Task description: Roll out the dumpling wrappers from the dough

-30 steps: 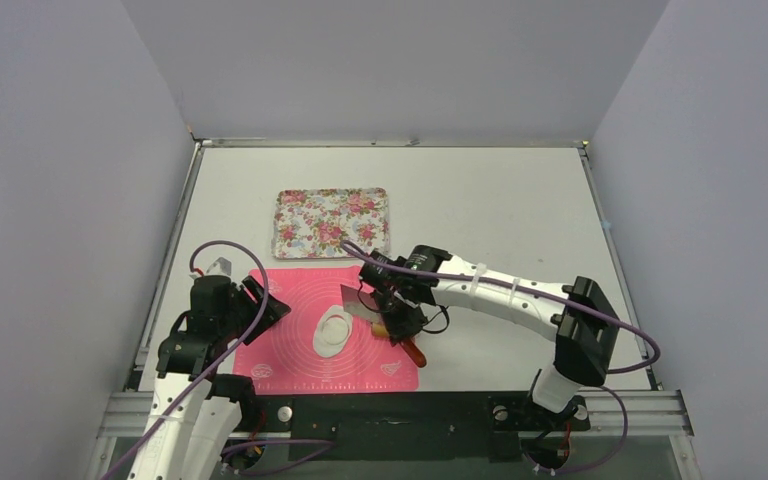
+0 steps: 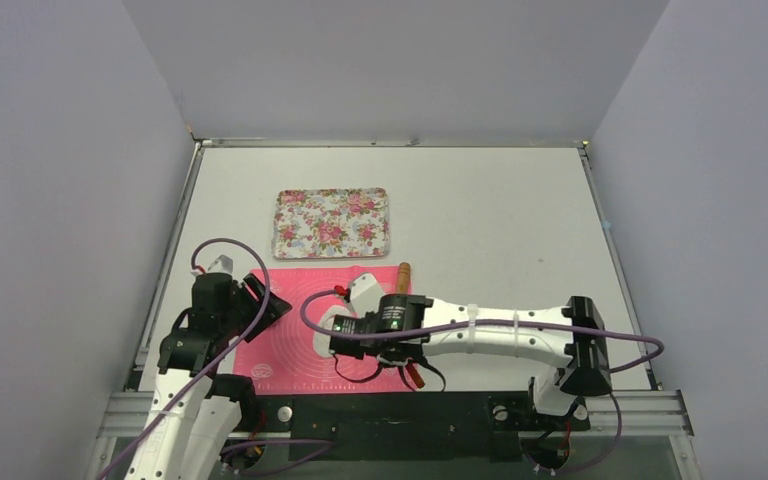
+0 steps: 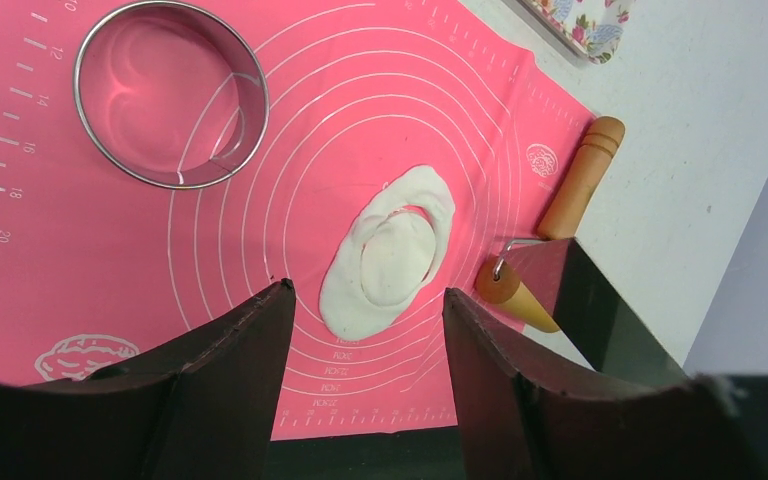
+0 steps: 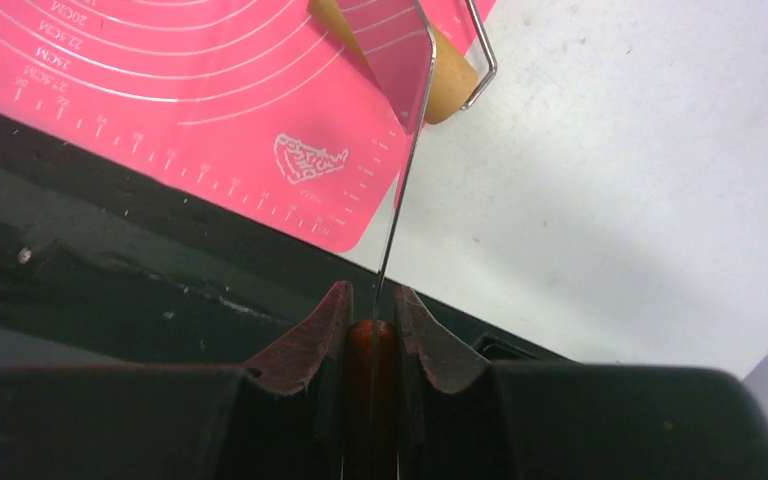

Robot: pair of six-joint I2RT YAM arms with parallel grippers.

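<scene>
A flattened piece of white dough (image 3: 342, 300) with a round cut inside it lies on the pink silicone mat (image 2: 270, 350). My right gripper is shut on a metal scraper (image 4: 408, 100) with a reddish handle, its blade over the wooden rolling pin (image 4: 450, 80) at the mat's right side. My left gripper stands open above the mat's left part, empty. A metal ring cutter (image 3: 188, 184) rests on the mat at upper left in the left wrist view.
The floral tray (image 2: 330, 222) lies behind the mat. The white table (image 2: 490, 220) is clear at the back right. Side walls bound the workspace.
My right arm has swung toward the front of the table with the scraper, now covering much of the dough in the top view. The left arm looks nearly unchanged.
</scene>
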